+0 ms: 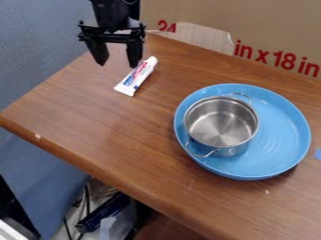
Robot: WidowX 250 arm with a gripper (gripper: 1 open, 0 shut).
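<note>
A black gripper point(116, 53) hangs over the back left of the wooden table, its two fingers apart and empty, above and left of a white toothpaste tube point(135, 77) with red and blue print lying on the table. On the right a steel pot point(221, 125) stands on a round blue plate point(279, 155).
The table point(107, 141) is clear at the left and front. A cardboard panel point(257, 33) stands behind it. Beyond the left edge is a lower area with dark items and cables.
</note>
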